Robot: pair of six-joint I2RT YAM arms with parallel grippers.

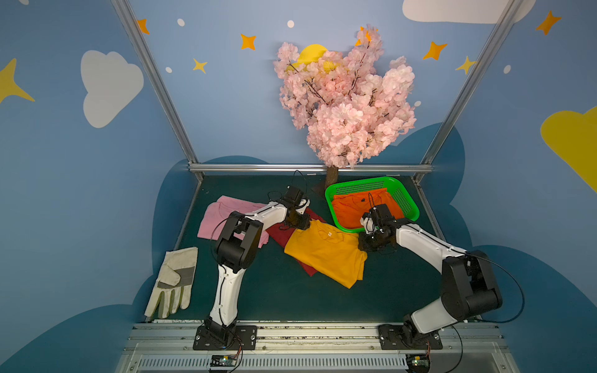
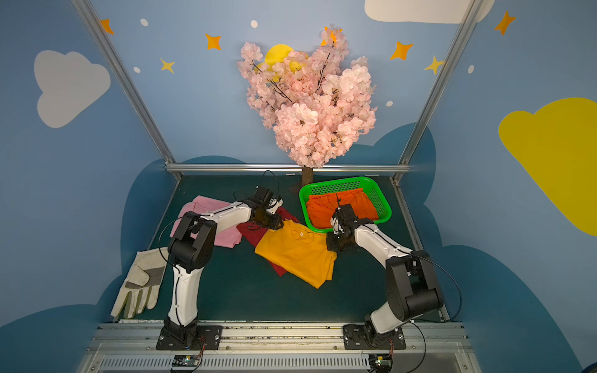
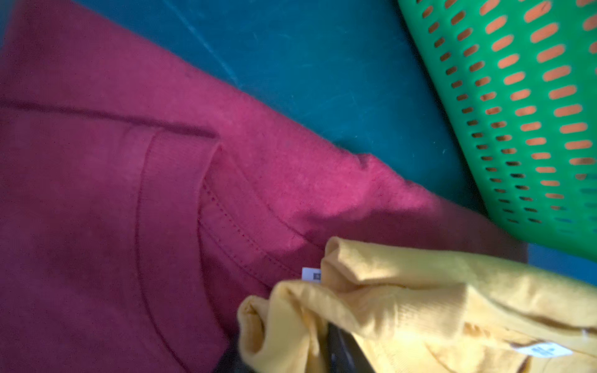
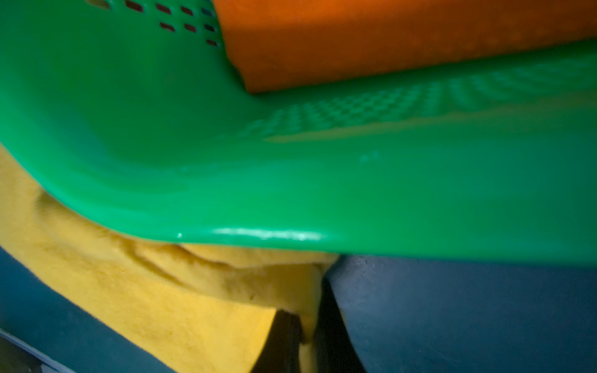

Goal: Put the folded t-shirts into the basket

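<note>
A folded yellow t-shirt (image 1: 329, 251) lies aslant on the mat, partly over a dark red t-shirt (image 3: 80, 199). Its right corner is pinched by my right gripper, which is shut on the cloth just outside the basket's near rim. At the shirt's collar end, bunched yellow cloth rises between the fingers of my left gripper; how tightly they close on it is unclear. Inside the green basket (image 1: 407, 200) rests an orange t-shirt (image 1: 357, 204). A pink t-shirt (image 1: 217, 214) lies at the left, partly behind my left arm.
A work glove (image 1: 172, 283) lies at the left edge of the mat. Behind the basket's left corner stands a blossom tree (image 1: 348, 118). The front middle of the mat is free, while the basket's wall stands close to both grippers.
</note>
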